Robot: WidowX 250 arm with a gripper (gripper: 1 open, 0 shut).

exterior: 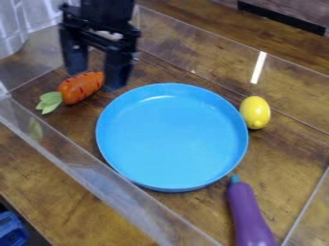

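Observation:
My gripper (95, 60), dark and blurred, hangs at the upper left with its fingers apart, open, just above an orange toy carrot (83, 86) with green leaves. A round blue plate (171, 135) lies in the middle. A yellow egg-shaped toy (255, 111) lies to the right of the plate, and a purple eggplant-like toy (248, 211) at the lower right.
A transparent wall runs diagonally along the left and lower left, with a blue object (11, 231) beyond it in the corner. The wooden surface at the upper right is bare apart from a white strip.

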